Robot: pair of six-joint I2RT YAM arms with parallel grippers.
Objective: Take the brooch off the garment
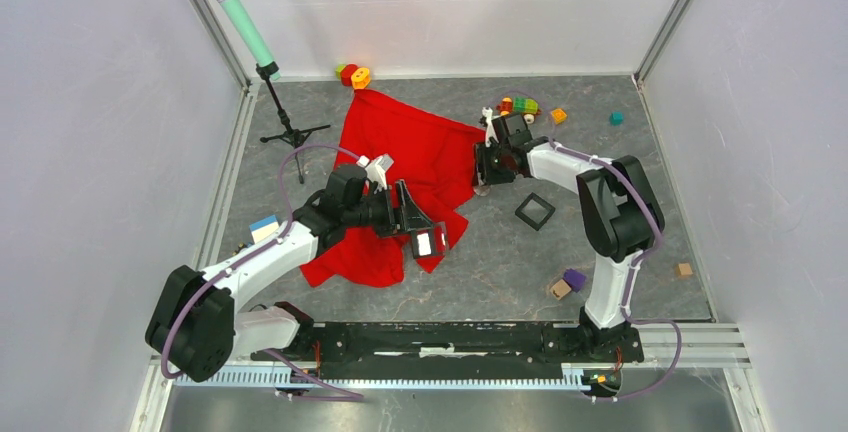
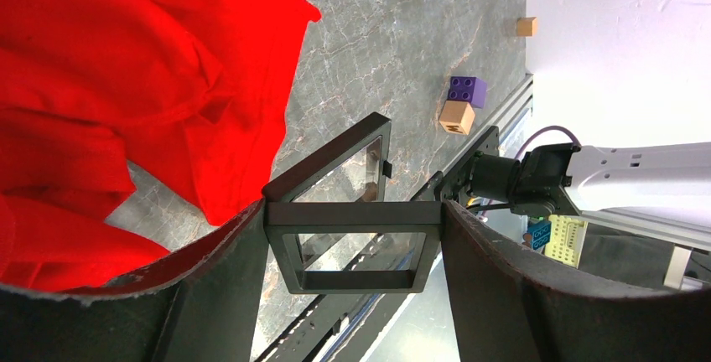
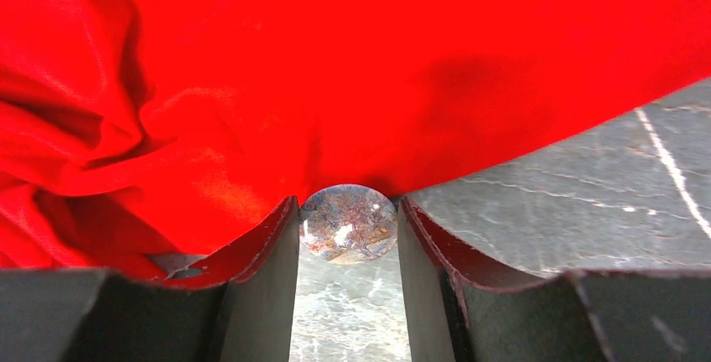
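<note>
The red garment (image 1: pixel 395 142) lies spread and wrinkled over the left and middle of the floor. A round, flat, glossy brooch (image 3: pixel 348 224) with a picture of trees on it is pinched between the fingertips of my right gripper, right by the garment's edge in the right wrist view. Whether it is still joined to the garment cannot be told. From above, my right gripper (image 1: pixel 481 176) is at the garment's right edge. My left gripper is shut on a black-framed box (image 2: pixel 352 213) with clear panes, held over the garment's lower right corner.
On the grey floor (image 1: pixel 490 262) lies a black square frame (image 1: pixel 535 212), right of the garment. A purple block (image 1: pixel 574 279) and a wooden block (image 1: pixel 560 290) sit at the front right. Toys (image 1: pixel 525 107) stand behind the right gripper; a tripod (image 1: pixel 290 132) is at the left.
</note>
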